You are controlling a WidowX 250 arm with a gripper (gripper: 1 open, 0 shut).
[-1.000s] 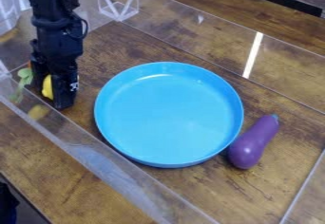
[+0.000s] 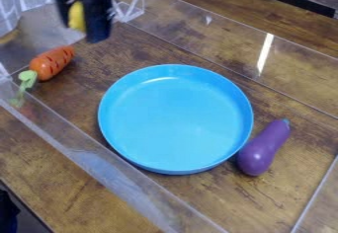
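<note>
My gripper [image 2: 90, 12] is high at the top left, blurred, with a yellow object [image 2: 75, 12] at its fingers; whether it is shut on it is hard to tell. An orange carrot [image 2: 50, 63] with a green top lies on the wooden surface below it, at the left. A blue round plate [image 2: 176, 116] sits empty in the middle, and a purple eggplant [image 2: 264, 147] lies to its right.
Clear plastic walls [image 2: 126, 168] border the area. The wood between the carrot and the plate and at the upper right is clear.
My gripper has risen from beside the plate to the top left, the yellow object moving up with it. The carrot is now uncovered. The plate and eggplant are unmoved.
</note>
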